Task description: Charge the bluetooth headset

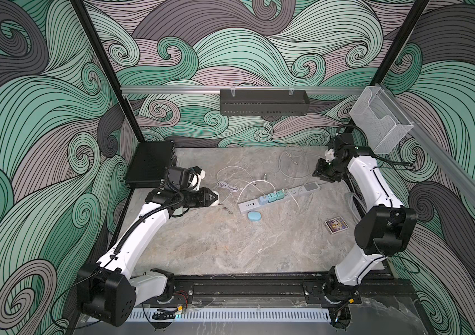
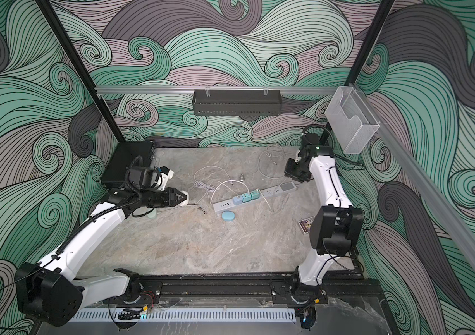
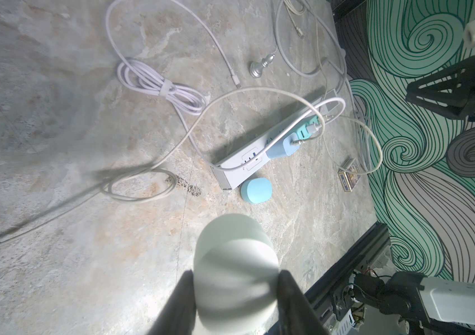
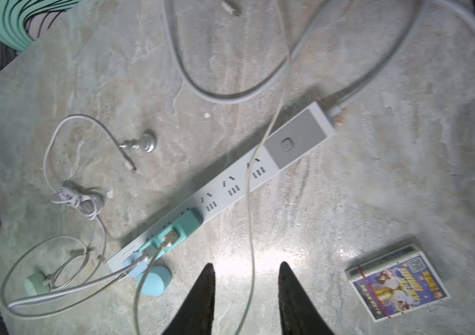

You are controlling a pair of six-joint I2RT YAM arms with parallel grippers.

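Observation:
A white, rounded object [image 3: 236, 273] with a pale mint end is gripped by my left gripper, raised over the table's left side. My right gripper is partly open above the far right end of the grey power strip [image 4: 226, 187]; nothing is clamped between its fingers, though a thin cable [image 4: 250, 223] passes behind the gap. Teal and blue adapters [image 4: 176, 230] sit in the strip, with cables plugged in. In the right wrist view, one pale cable loops toward a small mint block [image 4: 36, 283] at left. A round blue case [image 3: 256, 190] rests beside the strip's near end.
A bundled cable [image 3: 153, 86] and a small metal piece [image 3: 260, 66] lie behind the strip. A card box [image 4: 398, 282] is at right, a black case [image 1: 149, 162] at back left. The front middle of the table is free.

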